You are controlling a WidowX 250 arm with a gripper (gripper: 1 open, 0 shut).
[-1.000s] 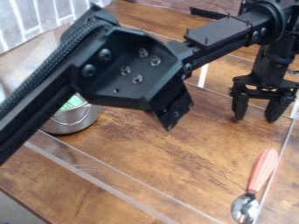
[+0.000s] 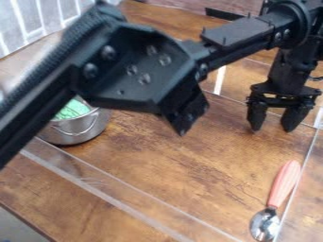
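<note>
My black gripper point(image 2: 275, 113) hangs low over the wooden table at the right, fingers pointing down and spread open with nothing seen between them. Below it lies a spoon point(image 2: 282, 189) with a pink handle and a metal bowl end toward the bottom. A metal pot point(image 2: 78, 129) with something green inside stands at the left, partly hidden behind my arm.
The middle and lower left of the wooden table point(image 2: 164, 175) are bare, crossed by clear strips. A white slatted object stands at the top left, and a dark edge runs along the back.
My arm has shifted slightly, uncovering a little more of the green contents of the pot. The spoon and pot have not moved.
</note>
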